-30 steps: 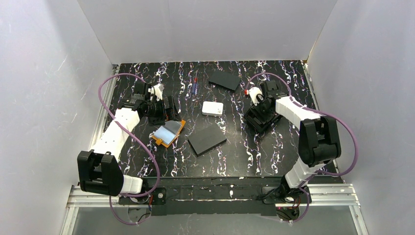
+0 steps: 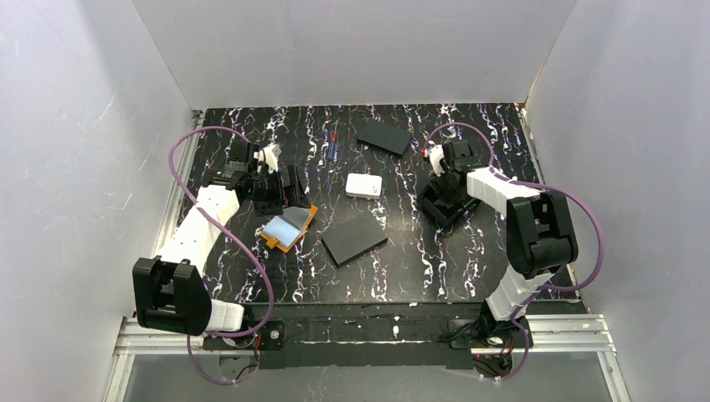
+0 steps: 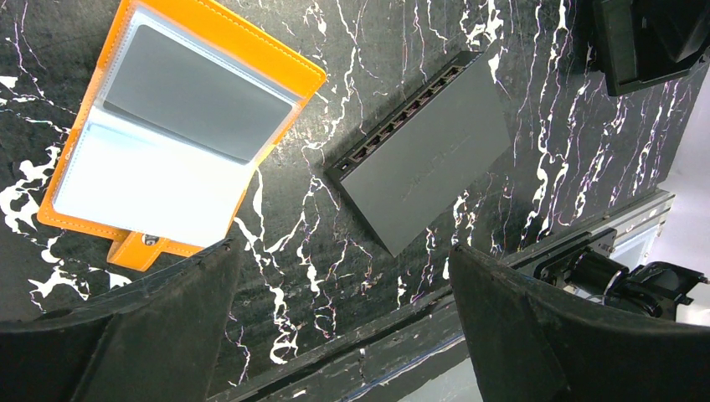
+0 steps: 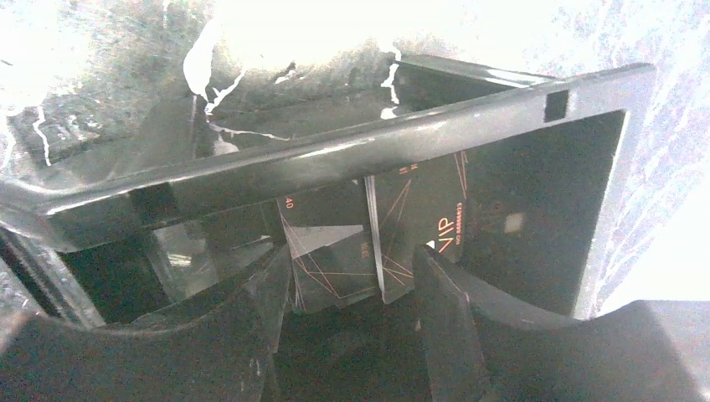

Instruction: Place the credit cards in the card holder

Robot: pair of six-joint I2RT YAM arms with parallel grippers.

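The orange-edged card holder point(image 3: 92, 126) lies open on the table, with a grey and a pale pocket face showing. Above it my left gripper stands open, nothing between its wide-apart fingers. Black credit cards point(image 4: 331, 260) with orange print, one a VIP card point(image 4: 444, 234), stand in the black box point(image 4: 335, 155) at the right. My right gripper reaches into this box, its two fingers apart and part open around the cards. Whether either finger touches a card I cannot tell. From above, the arm hides much of the box point(image 2: 441, 216).
A flat dark grey box point(image 2: 354, 239) lies between the holder and the card box. Behind it are a white case point(image 2: 363, 186), a dark flat panel point(image 2: 385, 136) and a blue pen-like item point(image 2: 332, 148). The table's front right is clear.
My right gripper has shifted slightly toward the back over the black box, its arm moving with it. The left arm and the card holder have stayed still.
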